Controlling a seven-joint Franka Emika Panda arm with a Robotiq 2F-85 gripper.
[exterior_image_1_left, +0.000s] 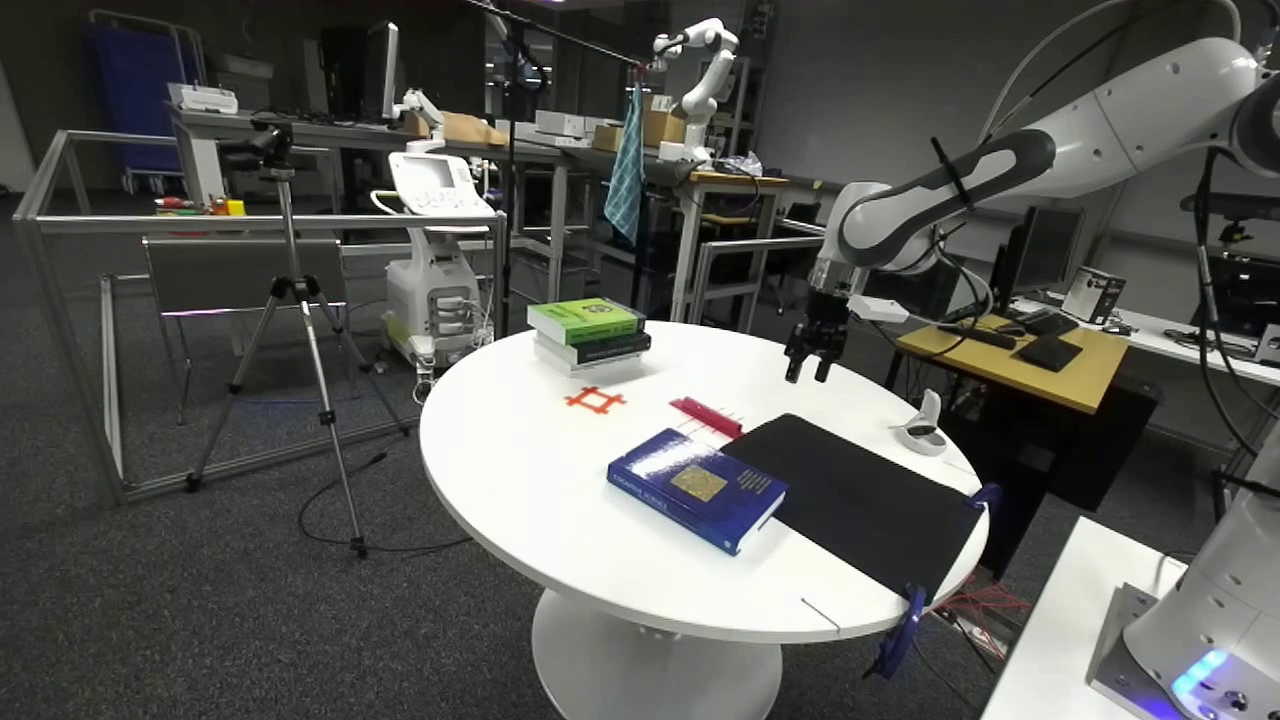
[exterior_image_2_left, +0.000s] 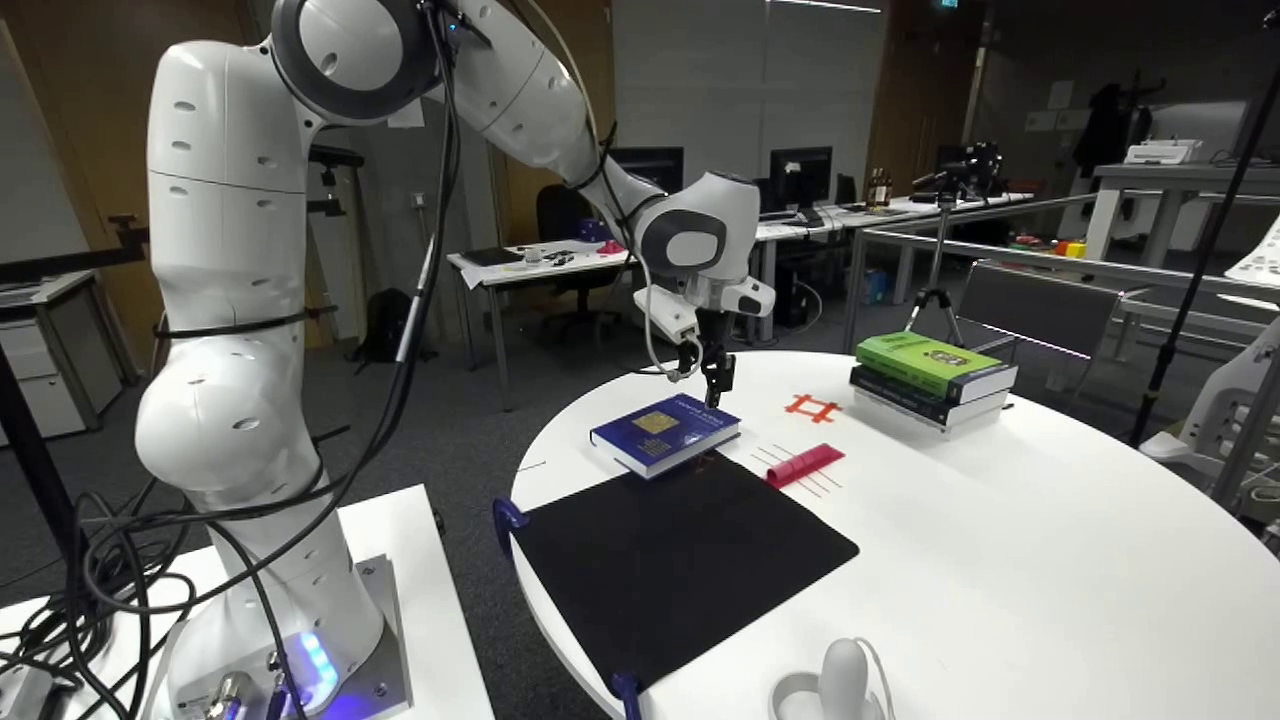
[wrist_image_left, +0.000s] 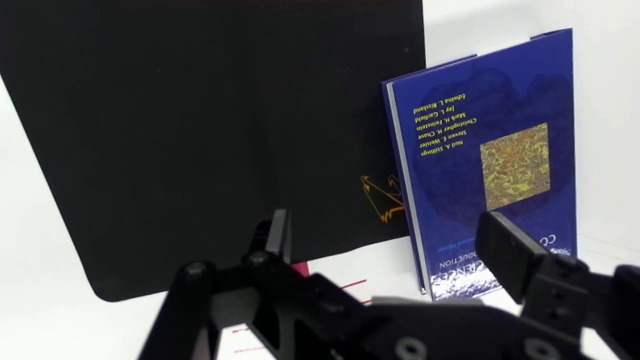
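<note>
A thick blue book lies flat on the white round table, partly over the edge of a black mat. In the wrist view the same book fills the right side, beside the dark mat. My gripper is open, its fingers wide apart with nothing between them. One finger overlaps the lower part of the book in that view. Exterior view 1 shows the gripper held above the table, clear of the book. Green and dark books form a stack at the table's far side.
A red-pink strip lies near the mat, with thin red lines beside it. An orange taped mark is in front of the stack. Blue clamps grip the table edge, and a white controller rests beyond the mat. Bare tabletop surrounds these.
</note>
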